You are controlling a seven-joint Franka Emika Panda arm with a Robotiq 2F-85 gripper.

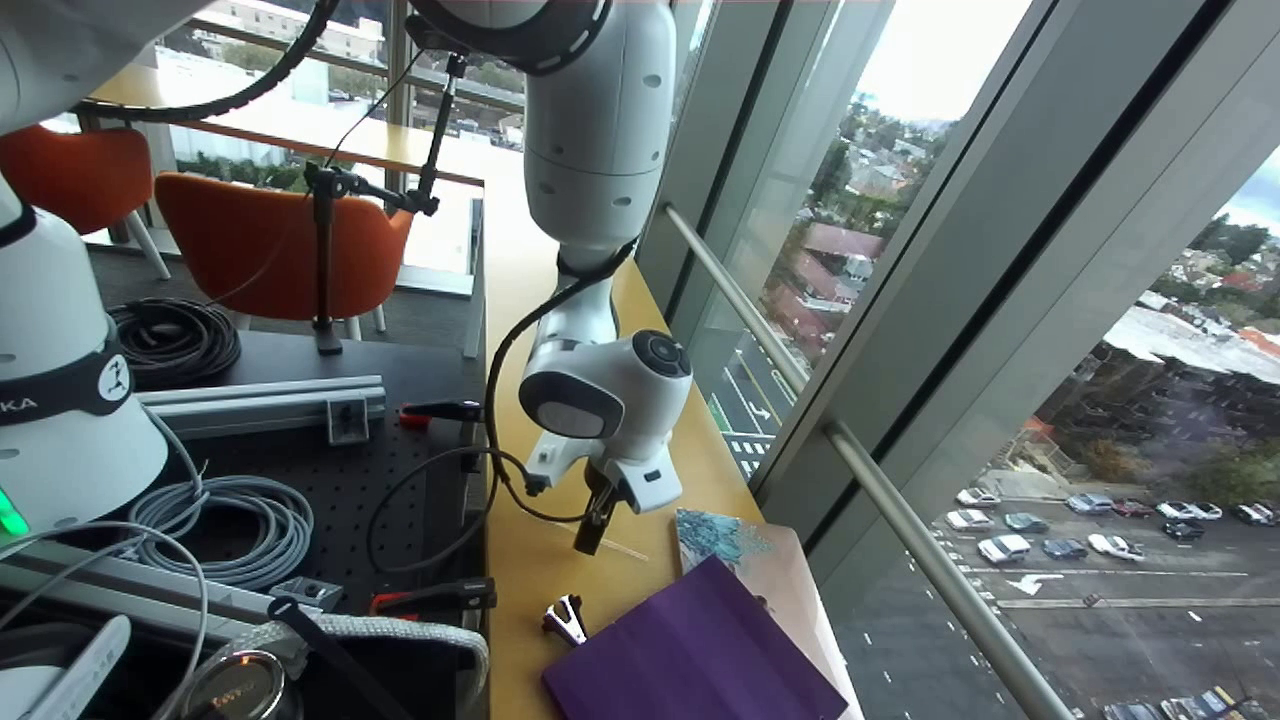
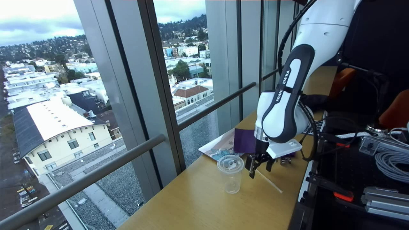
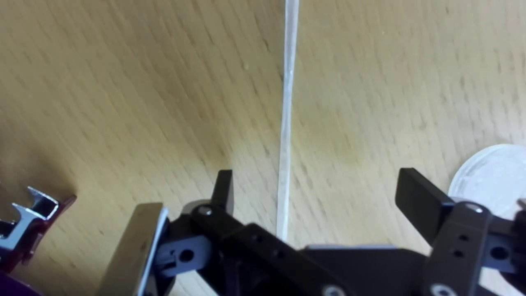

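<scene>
A thin pale straw (image 3: 285,123) lies flat on the wooden table, running up the wrist view between the spread fingers of my gripper. In exterior view 2 the straw (image 2: 269,181) reaches out from beneath the gripper (image 2: 260,166) toward the table's right edge. My fingers are open, above the table, with nothing held; their exact height over the straw is hard to judge. An upright clear plastic cup with a lid (image 2: 231,174) stands just to the gripper's left there. The wrist view catches only part of the round cup (image 3: 493,180) at the right edge.
A dark red and metal staple remover (image 3: 42,222) sits beside a purple folder (image 1: 696,648), which overlaps a printed sheet (image 1: 786,564). Windows and a rail (image 2: 149,143) border one side. Black clamps (image 1: 450,596) grip the opposite edge. The front end of the table in exterior view 2 is bare.
</scene>
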